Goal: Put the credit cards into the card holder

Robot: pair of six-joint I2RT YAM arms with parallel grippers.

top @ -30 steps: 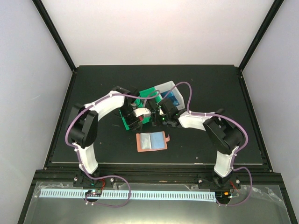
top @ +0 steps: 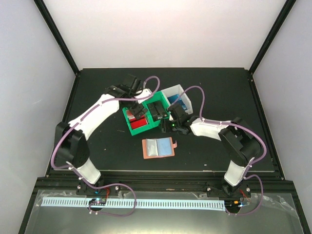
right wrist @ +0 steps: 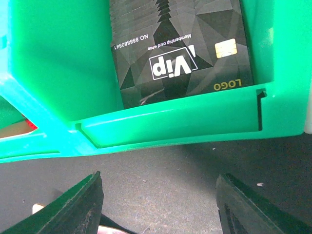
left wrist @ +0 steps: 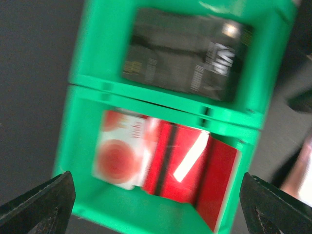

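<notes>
Red cards [left wrist: 187, 165] and a white card with a red circle [left wrist: 116, 162] lie in one compartment of the green box [left wrist: 92, 219]. Black VIP cards [right wrist: 178, 58] fill the neighbouring compartment. In the left wrist view my left gripper is over the red-card compartment, its fingers apart and no card between them. My right gripper stands open and empty just outside the green box's front wall. The orange card holder [top: 145, 149] lies unfolded in front of the box, with a whitish pocket on the left and a bluish one on the right.
Beside the green box, at its back right, a white bin [top: 171, 90] holds blue cards [top: 181, 103]. Both arms crowd round the boxes. Dark tabletop [top: 219, 92] lies bare at the far right and round the card holder.
My left arm has shifted left and back, uncovering the red cards in the top view. My right arm has shifted slightly to the right. Boxes and card holder stay where they were.
</notes>
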